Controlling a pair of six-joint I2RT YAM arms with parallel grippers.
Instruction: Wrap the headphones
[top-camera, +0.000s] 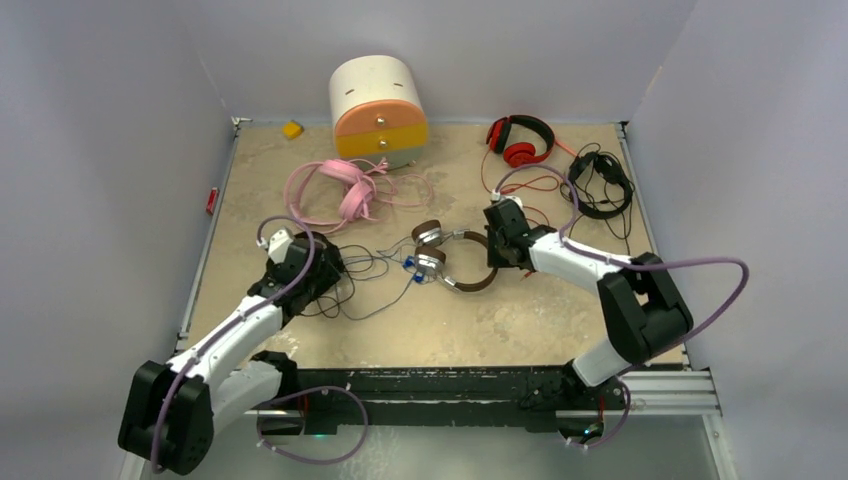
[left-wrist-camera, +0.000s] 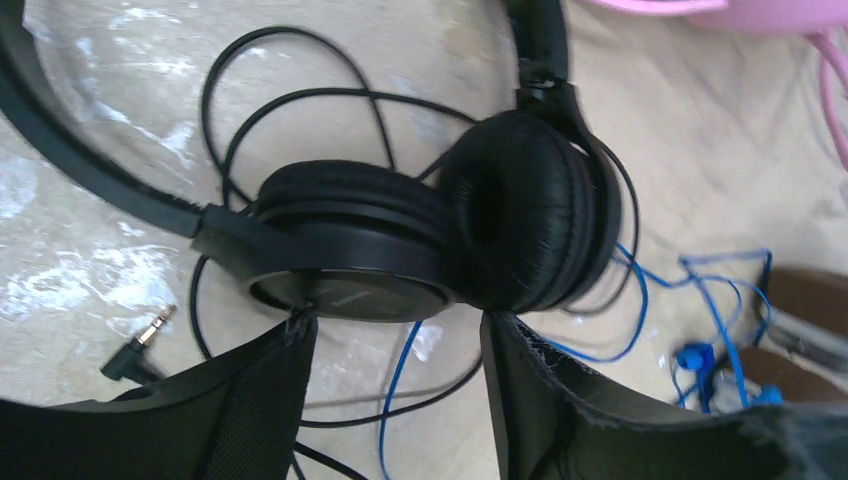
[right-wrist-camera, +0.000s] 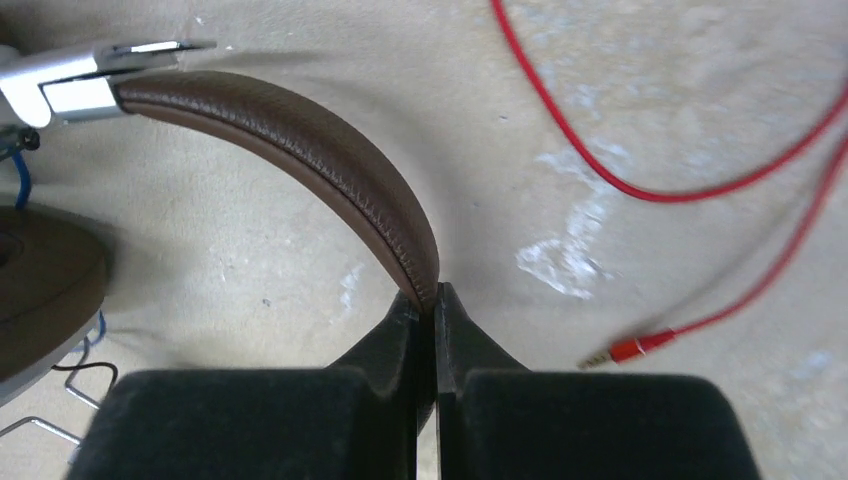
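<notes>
Black headphones (left-wrist-camera: 350, 235) with loose cable lie at the left of the table. My left gripper is at their near edge, fingers apart below an ear cup; whether it grips the cup I cannot tell. Brown-and-silver headphones (top-camera: 430, 262) lie in the middle with blue cable. My right gripper is shut at their brown headband (right-wrist-camera: 300, 150), which runs in between the fingertips.
Pink headphones (top-camera: 355, 200), a small drawer box (top-camera: 380, 100) and a yellow block (top-camera: 292, 129) are at the back. Red headphones (top-camera: 520, 150) and another black pair (top-camera: 600, 205) lie back right. The front of the table is mostly clear.
</notes>
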